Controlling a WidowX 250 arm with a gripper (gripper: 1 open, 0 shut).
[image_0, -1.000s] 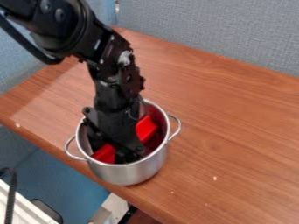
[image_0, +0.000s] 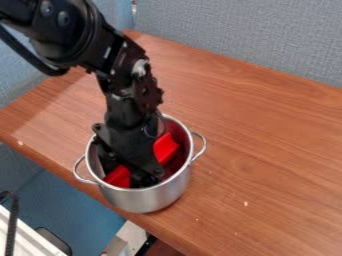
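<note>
My black gripper (image_0: 130, 155) reaches down into a silver metal pot (image_0: 166, 195) near the table's left front edge. Red material (image_0: 166, 147) shows inside the pot on either side of the gripper, at the upper right and lower left. The fingertips are hidden among the pot's contents and the dark body of the gripper, so what lies between them cannot be seen.
The wooden table (image_0: 261, 150) is clear to the right of and behind the pot. A grey fabric wall (image_0: 241, 35) stands at the back. Past the left edge, lower down, are a blue surface and white items.
The arm and gripper sit very slightly higher or shifted at the wrist; otherwise the pot and red material look the same.
</note>
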